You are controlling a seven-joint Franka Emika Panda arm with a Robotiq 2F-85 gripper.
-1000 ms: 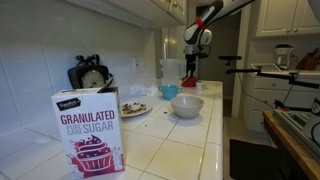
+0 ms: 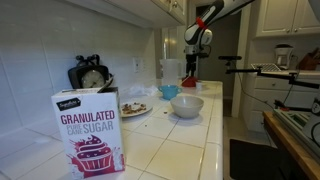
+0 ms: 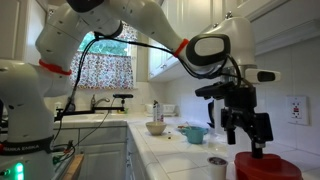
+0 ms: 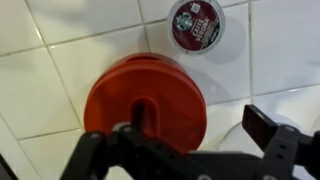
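A red round lid or pot with a raised handle lies below my gripper in the wrist view. In exterior view 2 the same red pot sits at the lower right, cut off by the frame. Just above it, pointing down, is my gripper, its fingers apart and nothing seen between them. A coffee pod with a dark red label stands beside the lid on the tiles. Partly hidden behind one finger is a white round object.
On the white tiled counter stand a sugar box, a pale bowl, a plate of food and a blue bowl. A small cup is close to the red pot. The wall runs along the counter's back.
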